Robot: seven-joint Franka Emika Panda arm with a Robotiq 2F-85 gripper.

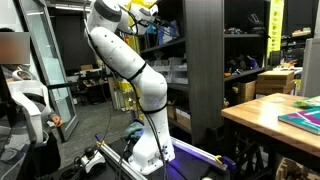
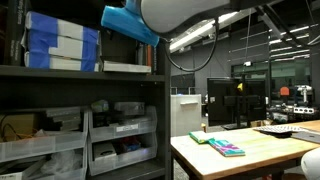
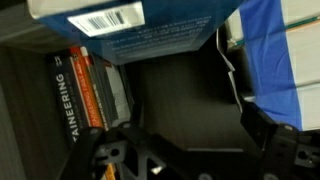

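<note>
My gripper is open in the wrist view, its dark fingers (image 3: pixel 258 122) wide apart with nothing between them. It faces into a dark shelf space. A dark blue box (image 3: pixel 150 35) with a white barcode label (image 3: pixel 107 18) spans the top of that view. Left of the gap stand several books, among them a black one marked "…TAINEERING (image 3: pixel 70 98)" and an orange-spined one (image 3: pixel 88 90). Blue-and-white boxes (image 3: pixel 270 55) are on the right. In exterior view 2, the white arm (image 2: pixel 130 22) crosses the upper shelf; the gripper's fingers cannot be made out there.
Below the shelf (image 2: pixel 60 72) are clear plastic bins (image 2: pixel 120 155). A wooden table (image 1: pixel 262 115) with colourful flat items (image 1: pixel 300 118) stands to the right in exterior view 1. The shelf's dark side panel (image 1: pixel 206 80) stands between table and arm.
</note>
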